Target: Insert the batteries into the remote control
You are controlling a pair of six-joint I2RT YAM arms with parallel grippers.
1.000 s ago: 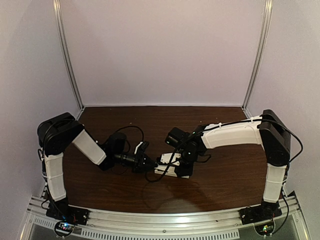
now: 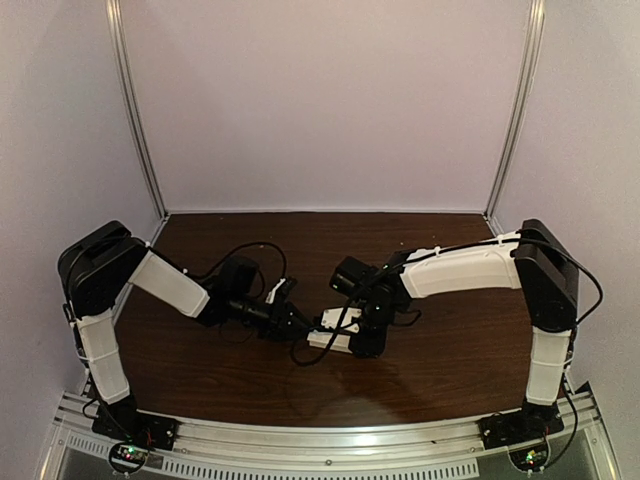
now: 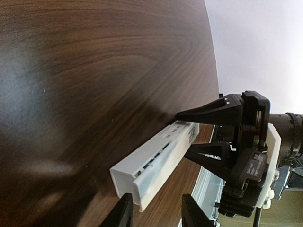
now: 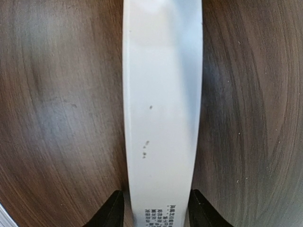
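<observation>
The white remote [image 2: 328, 340] lies on the brown table beneath both arms at the centre. In the left wrist view its long body [image 3: 156, 170] shows a narrow slot with blue and white marks along one side. My left gripper is open at the near end. My right gripper has its fingers either side of the far end, fingers part open; in the right wrist view they flank the remote's printed end [image 4: 156, 208]. No loose battery can be made out.
The table [image 2: 230, 380] is bare around the arms. Pale walls stand on three sides, and a metal rail [image 2: 330, 435] runs along the front edge.
My left arm's elbow has shifted left over the last second, its gripper slightly. My right arm looks almost unchanged.
</observation>
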